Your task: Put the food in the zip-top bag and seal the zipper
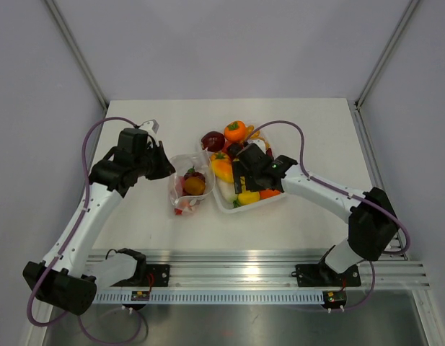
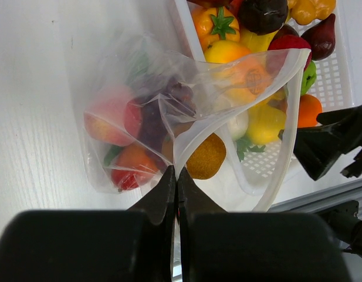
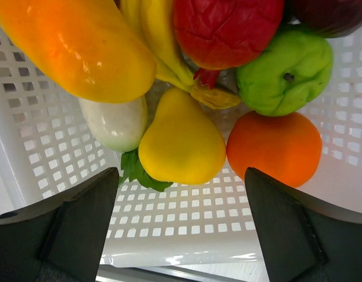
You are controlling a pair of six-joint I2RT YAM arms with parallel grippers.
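The clear zip bag (image 2: 128,117) holds several pieces of food, among them a pink fruit (image 2: 110,123), a red one (image 2: 132,167) and a brown round one (image 2: 205,157). My left gripper is shut at the bag's rim. My right gripper hangs open over the white basket (image 3: 151,255), its fingers either side of a yellow pear (image 3: 181,141) seen below. An orange (image 3: 274,150), green apple (image 3: 283,70) and white vegetable (image 3: 113,123) lie around the pear.
The basket's back part holds more food, including an orange pepper (image 1: 235,131) and an eggplant (image 1: 212,141). Bare white board (image 1: 323,137) is clear at the right and behind the bag.
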